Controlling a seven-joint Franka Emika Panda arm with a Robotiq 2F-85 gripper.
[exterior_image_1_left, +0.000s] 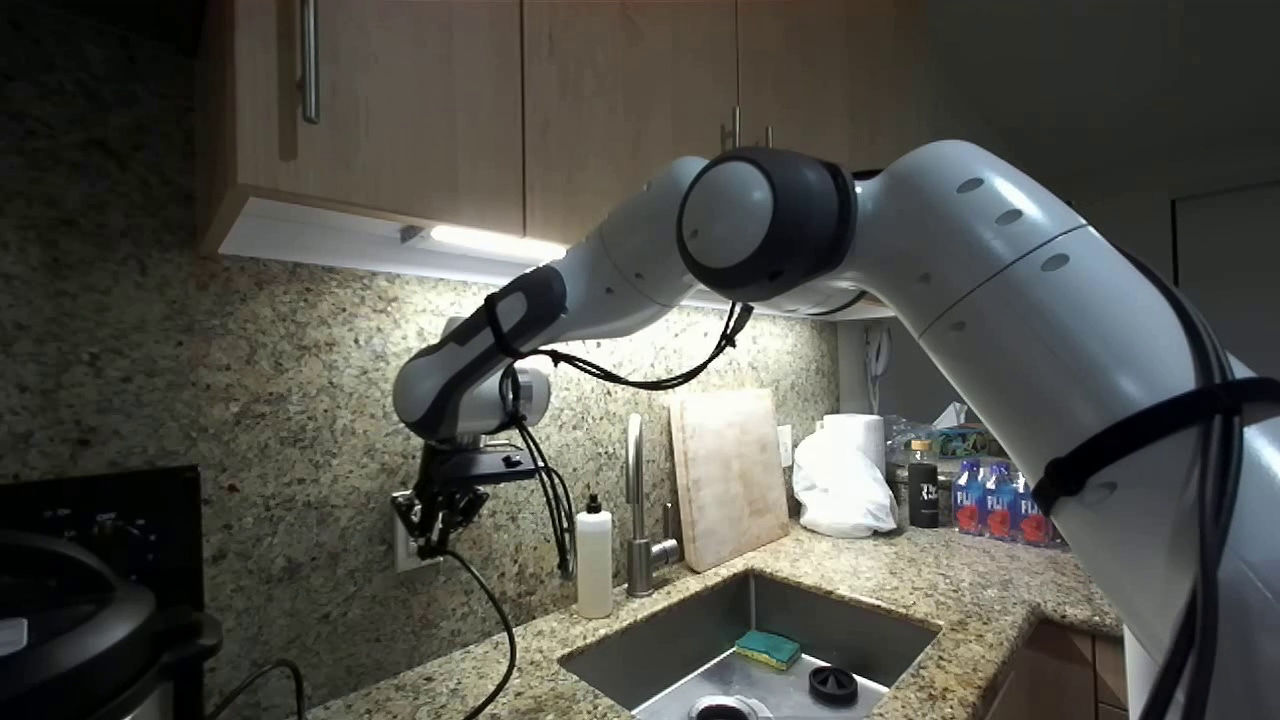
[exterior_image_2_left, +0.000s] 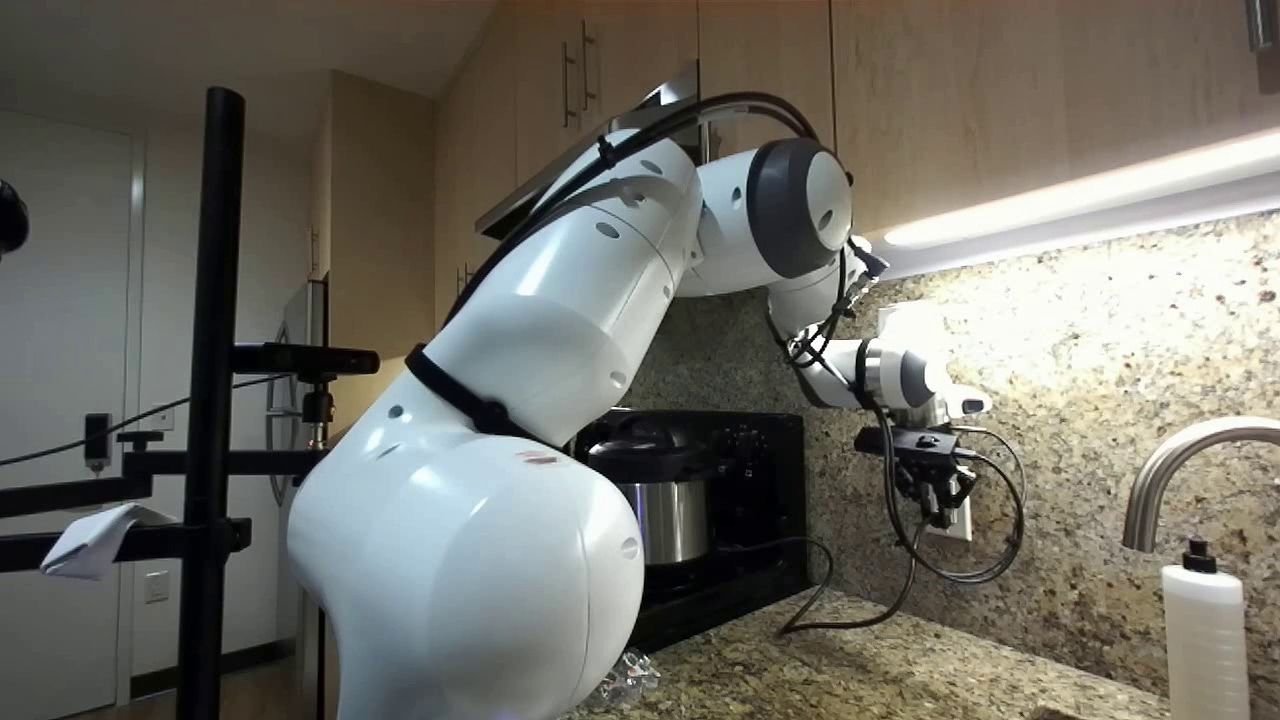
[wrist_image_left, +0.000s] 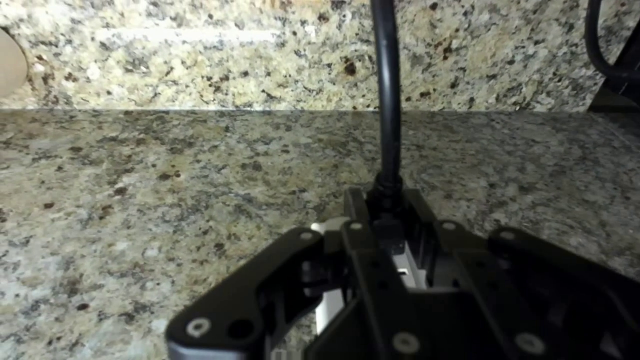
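Note:
My gripper is shut on the black plug (wrist_image_left: 388, 195), whose cord (wrist_image_left: 388, 90) runs away from the fingertips. Part of the white wall outlet (wrist_image_left: 405, 264) shows between and behind the fingers in the wrist view. Against the granite backsplash, the outlet plate (exterior_image_1_left: 404, 554) is partly covered by the gripper (exterior_image_1_left: 432, 546) in exterior view 1. The fingers hide the plug's prongs, so I cannot tell whether they are in the sockets. In exterior view 2 the cord (exterior_image_2_left: 894, 606) hangs from the gripper in a bend down to the counter.
A black-lidded pressure cooker (exterior_image_2_left: 672, 504) stands at the far end of the counter. Near the sink (exterior_image_1_left: 768, 588) are a white bottle (exterior_image_1_left: 594, 564) and the faucet (exterior_image_1_left: 636, 516). Wall cabinets (exterior_image_1_left: 396, 108) hang above the arm.

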